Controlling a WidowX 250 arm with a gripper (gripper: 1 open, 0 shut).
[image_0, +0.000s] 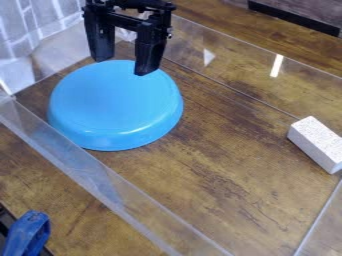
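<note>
My black gripper (126, 52) hangs at the top left, over the back part of a round blue disc (115, 108) that lies on the wooden surface. Its two fingers point downward and stand apart, with nothing visible between them. Whether they touch the disc is not clear.
A white speckled block (317, 144) lies at the right. A blue object (24, 235) sits at the bottom left, outside a clear plastic barrier. Clear walls (100, 185) border the area. The wooden middle and right are largely bare.
</note>
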